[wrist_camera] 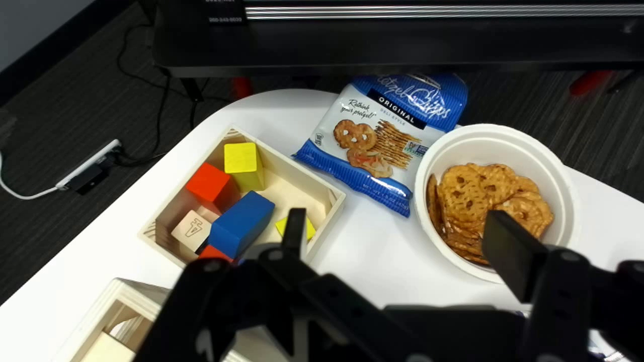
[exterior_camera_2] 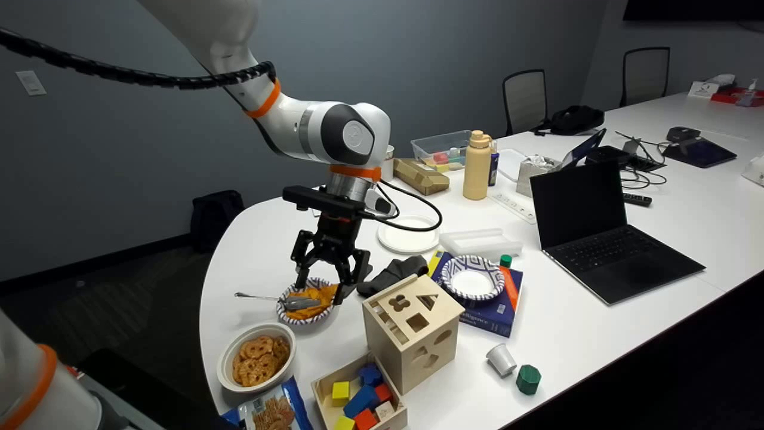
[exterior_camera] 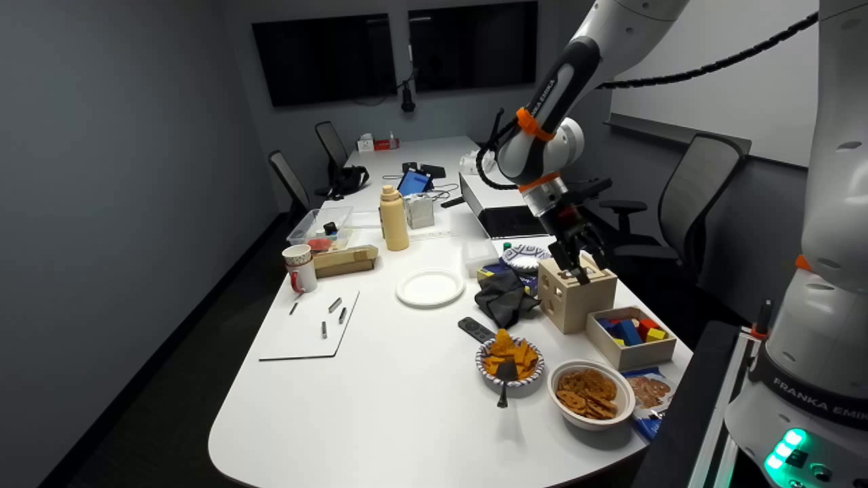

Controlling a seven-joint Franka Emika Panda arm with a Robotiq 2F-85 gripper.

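My gripper [exterior_camera_2: 319, 290] stands open above the table with nothing between its fingers. Its two black fingertips [wrist_camera: 510, 250] are spread wide in the wrist view. Under and ahead of it there, a white bowl [wrist_camera: 425, 199] of pretzel crisps lies to the right and a wooden tray [wrist_camera: 302, 175] of coloured blocks to the left. Between them is a blue pretzel bag [wrist_camera: 386, 139]. A wooden shape-sorter box [exterior_camera_2: 412, 337] stands beside the tray. A patterned bowl [exterior_camera_2: 285, 315] holds orange chips, with a metal serving utensil [exterior_camera_2: 261, 296] resting across it.
A dark cloth [exterior_camera: 506, 299], a remote [exterior_camera: 476, 329] and a white plate [exterior_camera: 429, 288] lie nearby. A cup [exterior_camera_2: 501, 359] and a green block [exterior_camera_2: 528, 380] sit near the table edge, beyond the sorter. The table's front left is clear.
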